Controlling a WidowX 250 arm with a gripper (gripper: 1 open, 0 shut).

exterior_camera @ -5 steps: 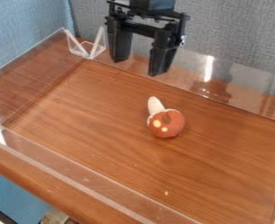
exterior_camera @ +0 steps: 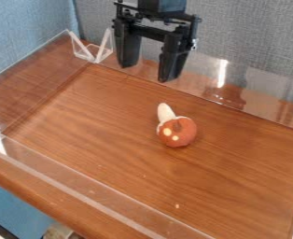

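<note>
An orange round toy (exterior_camera: 178, 133) with pale spots and a white upright piece lies right of centre on the wooden board (exterior_camera: 112, 168). Above it and toward the back, my black gripper (exterior_camera: 148, 57) hangs open, its two fingers apart with nothing seen between them.
Clear plastic walls edge the board at the back and along the near side. A white frame-like bracket (exterior_camera: 91, 51) stands at the back left corner, with grey padded walls behind. The rest of the board is clear.
</note>
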